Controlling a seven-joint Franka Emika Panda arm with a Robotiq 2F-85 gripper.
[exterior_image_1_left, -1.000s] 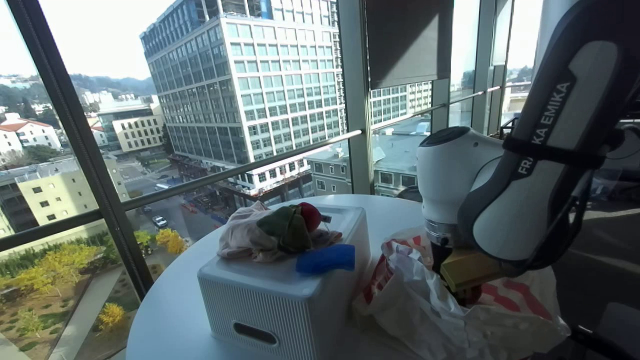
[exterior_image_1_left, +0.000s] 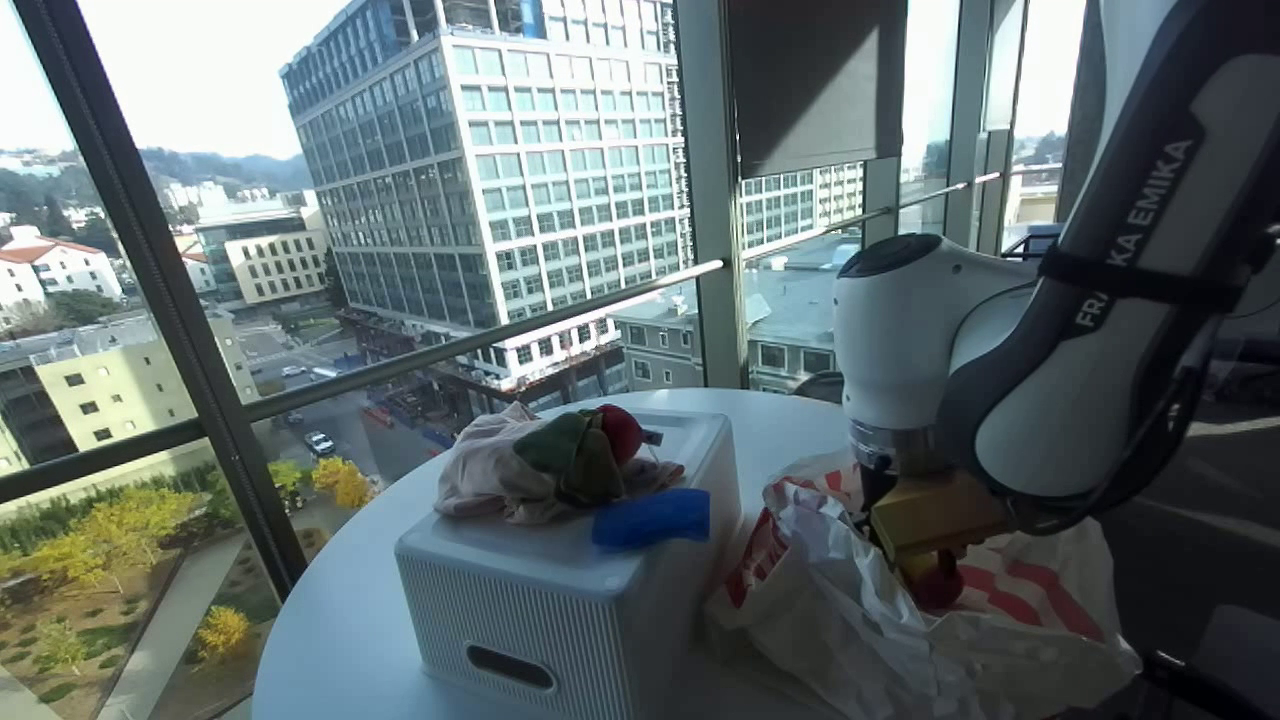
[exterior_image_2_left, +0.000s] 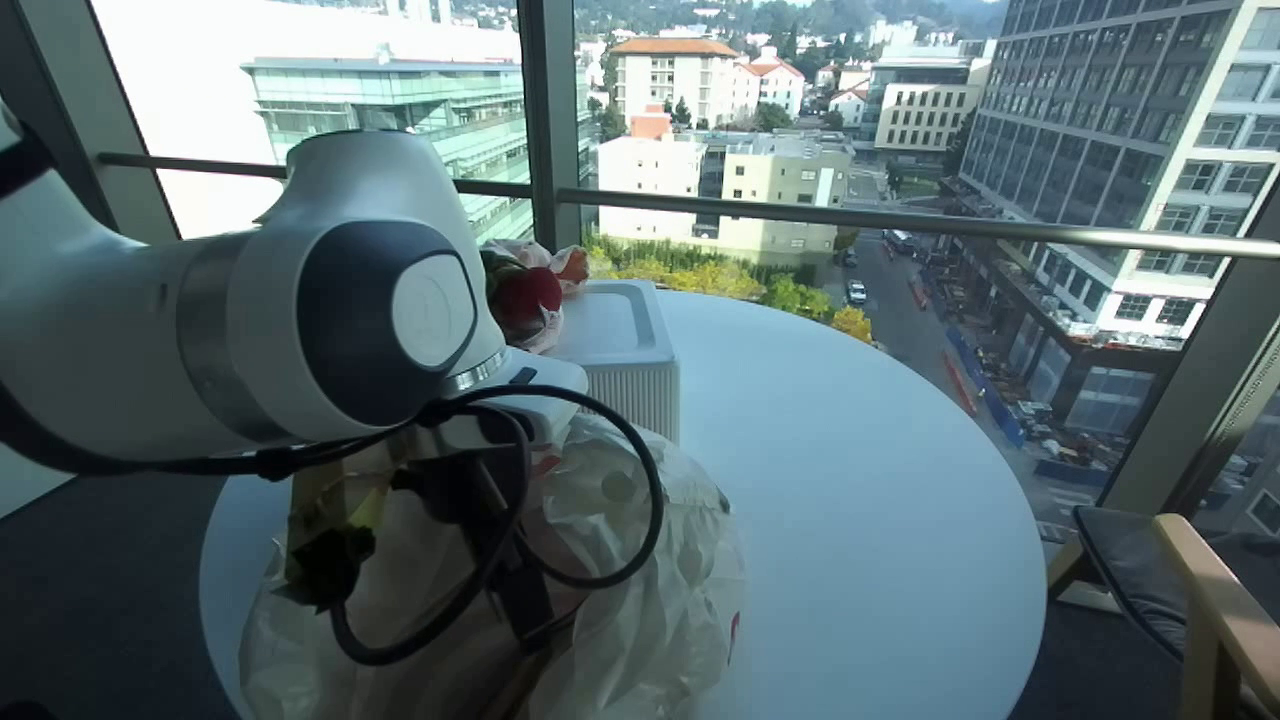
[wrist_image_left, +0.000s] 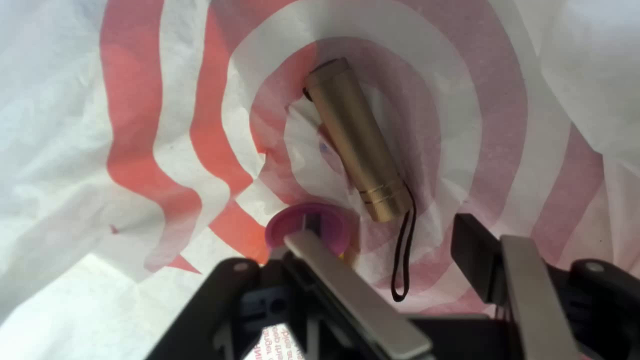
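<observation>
A bronze cylindrical flashlight (wrist_image_left: 358, 138) with a black wrist strap lies on red-and-white printed plastic in the wrist view. Below and left of it is a round purple piece (wrist_image_left: 324, 231), partly covered by my left fingertip; whether they touch I cannot tell. My gripper is open. Its fingers stand only partly apart and are still opening, with no object held between them; the strap's loop hangs into the gap as seen from above. From outside, the hand is down inside the mouth of the white plastic bag (exterior_image_1_left: 828, 612), so its fingertips are hidden there.
Left of the bag, a white ribbed box (exterior_image_1_left: 516, 600) stands upside down on the round white table (exterior_image_1_left: 336, 624). On it lie a pale cloth (exterior_image_1_left: 486, 468), a green-and-red item (exterior_image_1_left: 576, 450) and a blue piece (exterior_image_1_left: 654, 518). In exterior view 2 the table's right side is bare.
The forearm has swung to the right in exterior view 1, and the hand has shifted slightly up over the bag. The things on the box have not moved.
</observation>
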